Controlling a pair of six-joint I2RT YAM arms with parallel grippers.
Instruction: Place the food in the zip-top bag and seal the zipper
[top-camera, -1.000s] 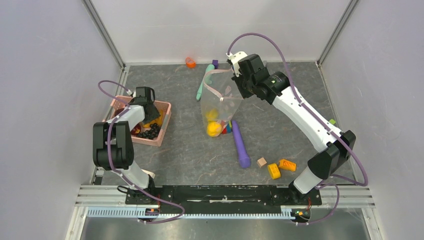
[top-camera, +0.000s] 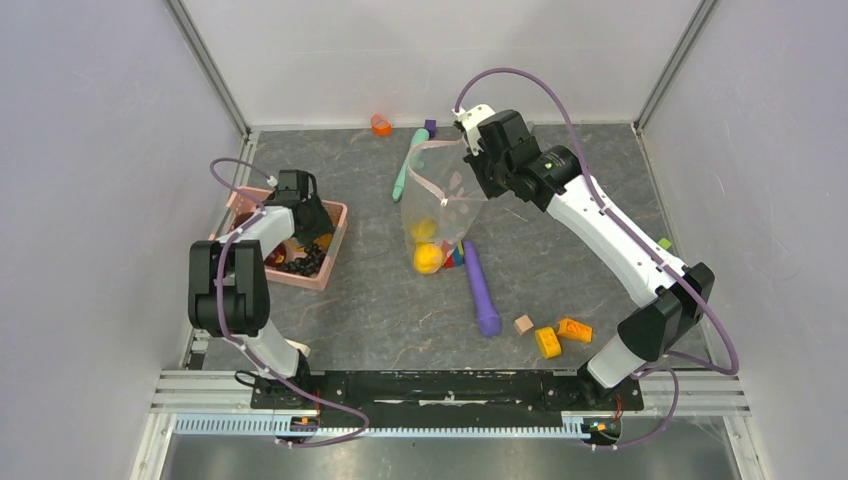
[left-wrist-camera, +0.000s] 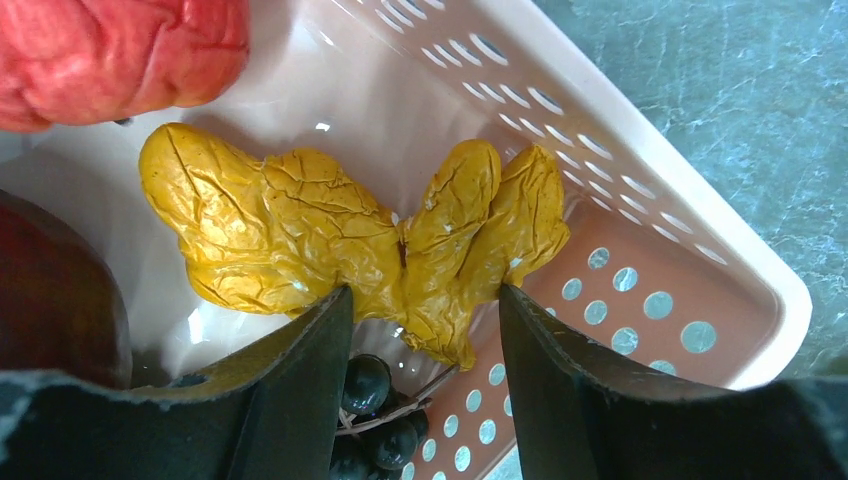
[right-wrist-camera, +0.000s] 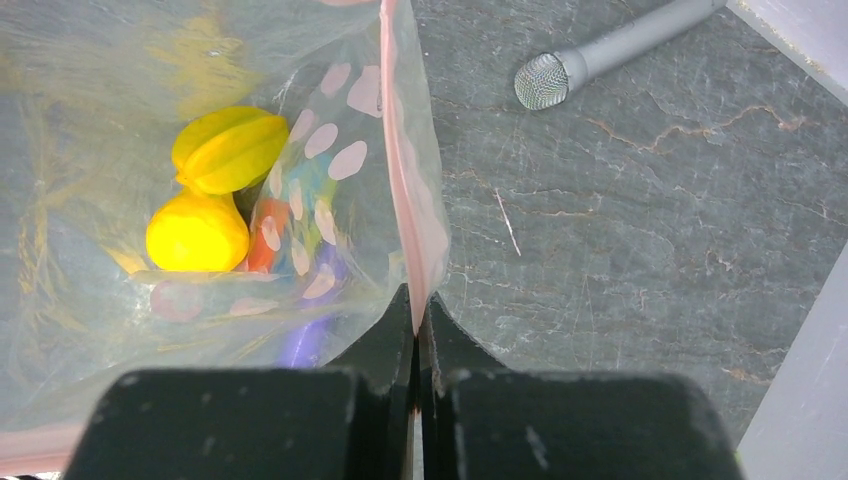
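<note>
My left gripper hangs open in the pink basket (top-camera: 337, 250), its fingertips over a crinkled yellow food item (left-wrist-camera: 260, 230). A red lumpy food (left-wrist-camera: 120, 55), a dark red rounded item (left-wrist-camera: 50, 300) and black grapes (left-wrist-camera: 385, 440) lie around it. My right gripper is shut on the pink-edged rim of the zip top bag (right-wrist-camera: 415, 200), which stands open in the middle of the table with yellow fruit (right-wrist-camera: 200, 230) inside.
A purple rod (top-camera: 480, 295) lies below the bag, a teal one (top-camera: 405, 170) behind it. Orange pieces (top-camera: 573, 329) and a small block (top-camera: 523, 324) lie front right. Table between basket and bag is clear.
My left gripper has shifted slightly right within the basket area, and the basket has moved a little to the right too. The right arm and bag look unchanged.
</note>
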